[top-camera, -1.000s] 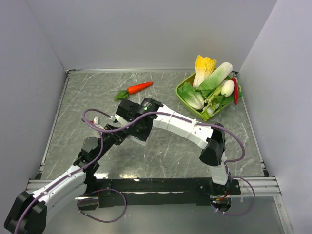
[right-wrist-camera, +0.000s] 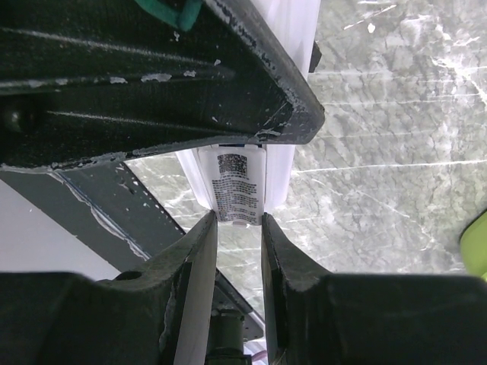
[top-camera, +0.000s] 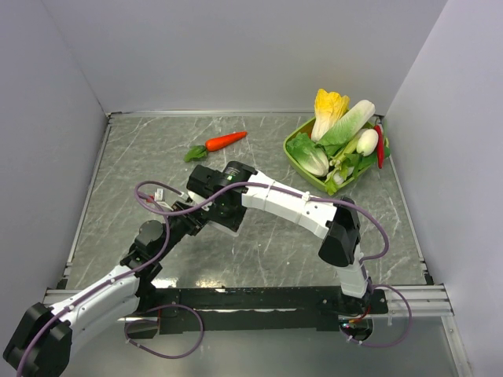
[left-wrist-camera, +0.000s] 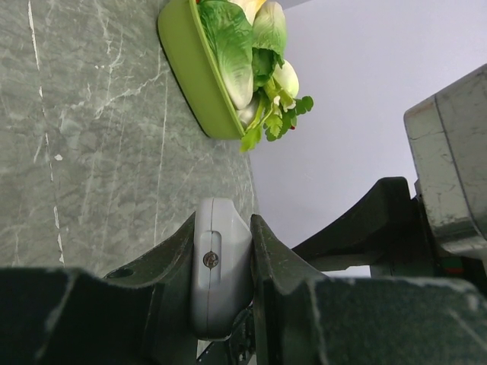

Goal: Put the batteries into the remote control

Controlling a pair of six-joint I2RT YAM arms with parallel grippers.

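Note:
The white remote control is clamped by my left gripper; one rounded grey-white end sticks up between its fingers in the left wrist view. From the right wrist view, a dark left finger point(right-wrist-camera: 190, 114) crosses over the remote. Below that finger shows the battery cover with a printed label point(right-wrist-camera: 236, 186). My right gripper is part open, its two tips apart on either side of the label's lower edge; whether they touch the remote cannot be told. No battery is clearly visible. From above, the arms hide most of the remote, except a white corner point(top-camera: 225, 229).
A green basket point(top-camera: 295, 162) of vegetables stands at the back right. Behind the arms lies a carrot point(top-camera: 225, 140). Open grey marble table surface point(top-camera: 299, 251) lies to the right of the grippers. Purple cables point(top-camera: 259, 184) loop over both arms.
Both arms have shifted only very slightly over the last second. The grippers stay together over the remote, and the carrot and basket have not moved.

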